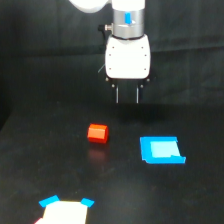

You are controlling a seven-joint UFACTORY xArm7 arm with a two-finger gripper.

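Observation:
A small red-orange block (98, 133) rests on the dark table, left of the middle, with nothing touching it. My gripper (127, 95) hangs in the air at the back, its two thin dark fingers pointing down and apart. No object shows between them. The block lies below and to the left of the gripper in the picture. On the right, a blue-bordered square (146, 150) with a pale centre lies flat on the table.
At the bottom left edge a pale sheet or panel (65, 212) has blue tape at its corners and something coloured beside it, cut off by the frame. Bare dark table surrounds the block. A dark curtain hangs behind.

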